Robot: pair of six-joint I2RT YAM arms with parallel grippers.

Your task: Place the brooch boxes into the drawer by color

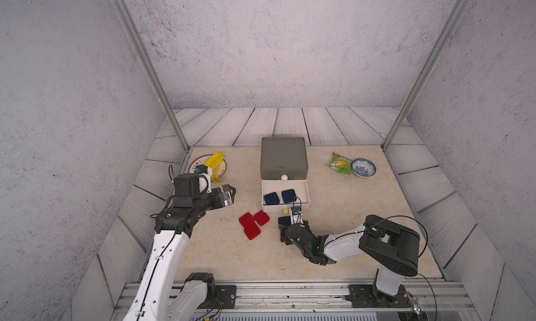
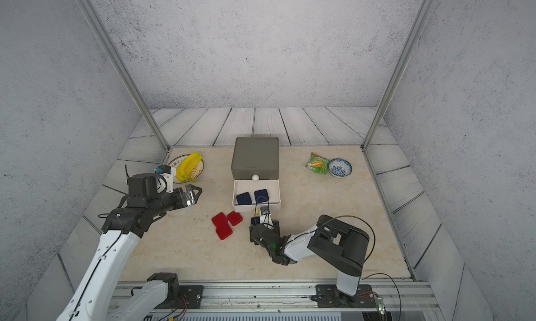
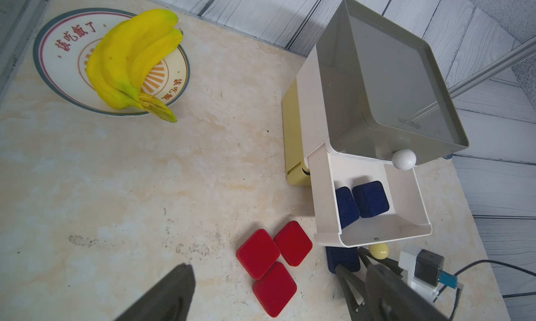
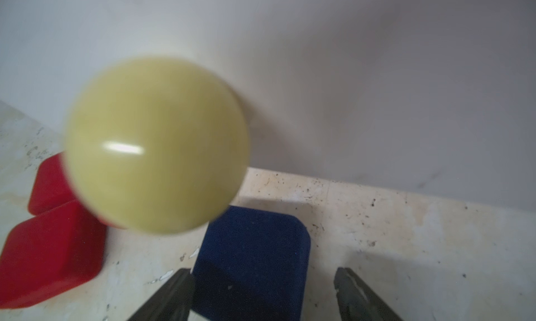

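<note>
My right gripper is open around a dark blue brooch box (image 4: 251, 254) on the table, just in front of the pulled-out white drawer (image 3: 410, 198), below its pale yellow knob (image 4: 156, 142). Two more blue boxes (image 3: 370, 198) lie inside that drawer, under the olive top (image 3: 396, 75) with its white knob (image 3: 403, 159). Three red boxes (image 3: 256, 254) lie on the table to the left of the blue one. My left gripper (image 1: 227, 194) hangs open and empty above the table, left of the drawer unit.
A plate (image 3: 64, 64) with bananas (image 3: 125, 58) sits at the back left. A green snack bag (image 1: 340, 163) and a blue-patterned bowl (image 1: 363, 168) sit at the back right.
</note>
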